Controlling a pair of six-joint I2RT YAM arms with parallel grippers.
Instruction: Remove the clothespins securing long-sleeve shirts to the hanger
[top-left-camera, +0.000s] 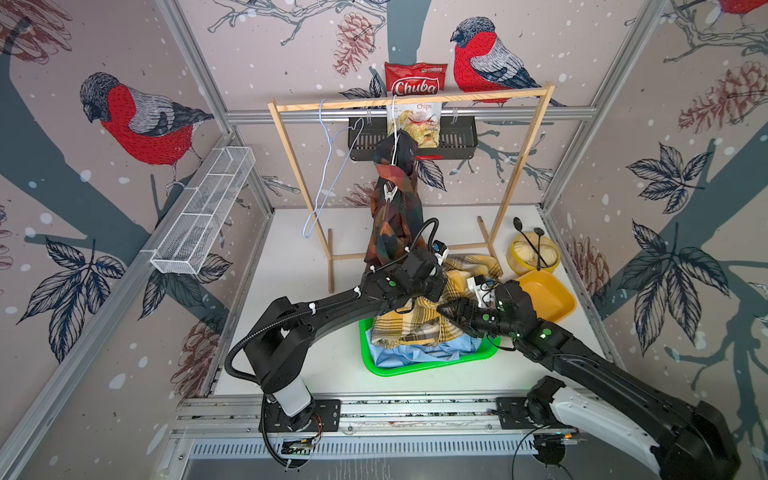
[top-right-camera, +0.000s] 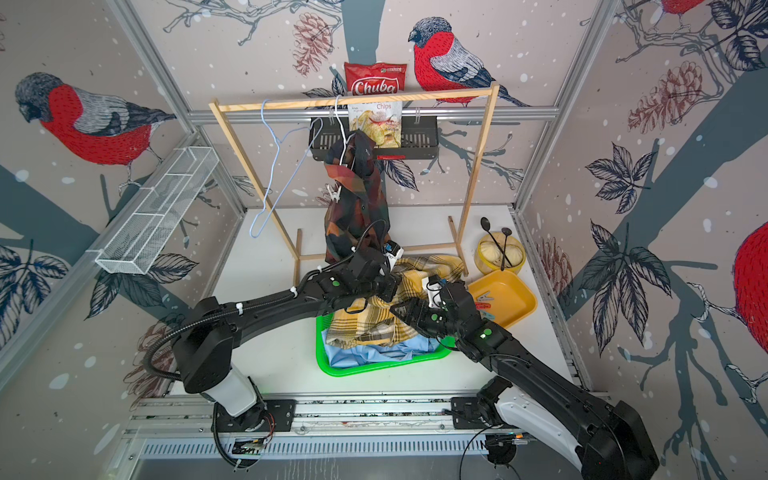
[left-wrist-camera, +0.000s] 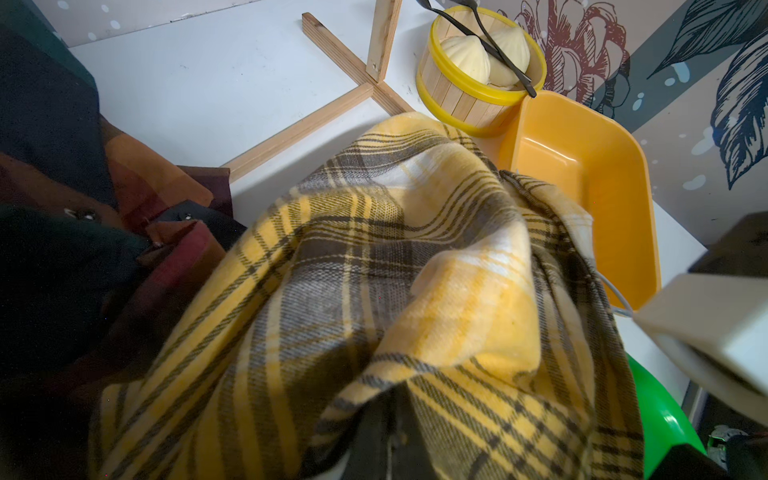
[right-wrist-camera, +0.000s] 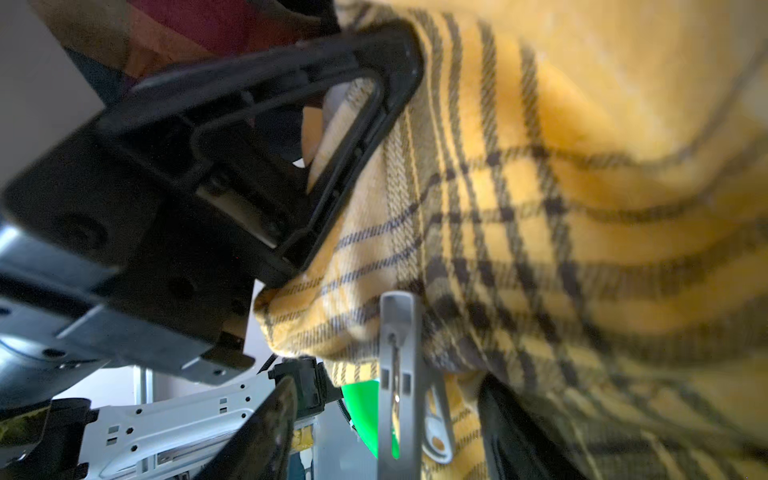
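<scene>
A grey clothespin (right-wrist-camera: 398, 368) is clipped on the yellow plaid shirt (right-wrist-camera: 576, 200), which is heaped over a blue garment (top-left-camera: 424, 352) in the green bin (top-left-camera: 376, 360). My right gripper is open, its two fingertips either side of that clothespin. My left gripper is shut at the plaid shirt, its tips partly hidden in the folds; in the right wrist view it lies just above the clothespin. A dark checked shirt (top-left-camera: 392, 208) hangs on a white hanger from the wooden rack (top-left-camera: 512, 176), with a light clothespin (top-left-camera: 389, 192) on it.
An orange tray (top-right-camera: 512, 300) holding clothespins (top-right-camera: 484, 304) and a yellow round basket (top-left-camera: 534, 252) with black spoons stand at right. An empty blue hanger hangs at the rack's left; a chips bag (top-left-camera: 416, 96) sits on the rear shelf.
</scene>
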